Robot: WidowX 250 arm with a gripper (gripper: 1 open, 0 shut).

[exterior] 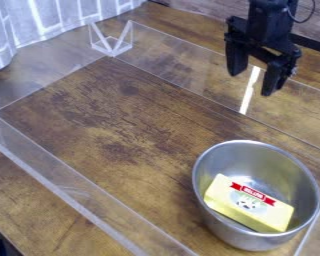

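My black gripper [252,62] hangs at the top right over the wooden tray, open, with nothing visible between its fingers. At the bottom right a steel bowl [210,162] holds a yellow block [256,209] with a red label and a small printed picture, lying tilted inside it.
Clear plastic walls [56,170] border the wooden surface [123,130], with a clear corner piece [112,40] at the upper left. A white curtain [23,25] is at the top left. The middle of the surface is bare.
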